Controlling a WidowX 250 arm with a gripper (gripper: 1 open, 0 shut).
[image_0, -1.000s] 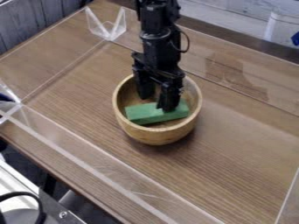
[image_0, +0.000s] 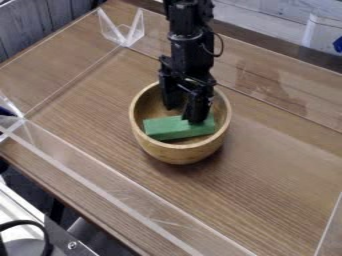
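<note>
A wooden bowl (image_0: 179, 150) sits near the middle of the table, holding a green rectangular block (image_0: 171, 127). My black gripper (image_0: 187, 100) reaches down from the top into the bowl, its fingers over and at the block's right end, partly hiding it. Whether the fingers touch or grip the block is hard to tell.
The wooden table (image_0: 267, 180) is clear around the bowl. Clear plastic pieces lie at its upper left and left edge. A white object with a black cable is at the lower left, off the table's edge.
The gripper has shifted slightly at the block's right end, and the block sits at a slightly different angle in the bowl.
</note>
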